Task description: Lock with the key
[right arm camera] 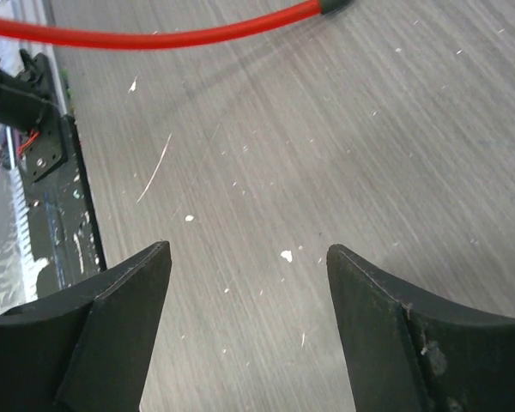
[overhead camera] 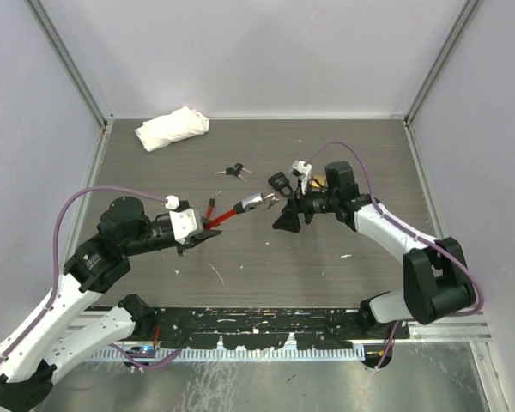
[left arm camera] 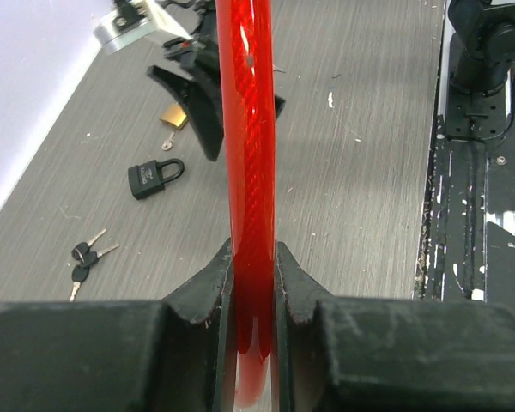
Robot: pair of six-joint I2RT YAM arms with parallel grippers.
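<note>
A red cable lock (overhead camera: 226,218) is held by my left gripper (overhead camera: 196,238), whose fingers pinch the red sleeve in the left wrist view. Its silver lock head (overhead camera: 253,202) points right, toward my right gripper (overhead camera: 283,217). The cable's other, dark-tipped end (overhead camera: 211,204) sticks out beyond the left gripper. In the right wrist view the red cable (right arm camera: 180,39) crosses the top, and the fingers (right arm camera: 124,322) stand apart with only tabletop between them. No key shows clearly at the lock head.
Loose keys (overhead camera: 234,171) lie at the back, left of a black padlock (overhead camera: 280,183). A gold padlock (left arm camera: 174,116) with a key sits behind the right gripper. A white cloth (overhead camera: 173,129) rests at the back left. The front middle of the table is clear.
</note>
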